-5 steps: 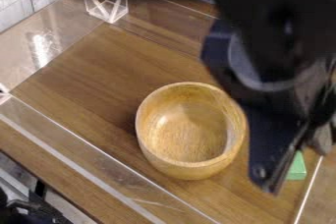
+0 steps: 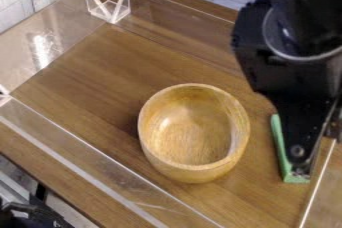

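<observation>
A light wooden bowl (image 2: 193,132) rests upright on the wooden floor of a clear-walled tray. To its right lies a light green object (image 2: 294,172), long and narrow, partly hidden behind my dark gripper (image 2: 311,142), which reaches down from the top right over that side of the tray. Whether anything is between its fingers cannot be made out.
Clear acrylic walls (image 2: 100,177) bound the wooden surface, with a clear bracket (image 2: 107,4) at the back left corner. The floor left of and behind the bowl is bare. Dark cables sit at the bottom left.
My arm has moved up and to the right, uncovering the back of the tray and more of the green object. The bowl is unmoved.
</observation>
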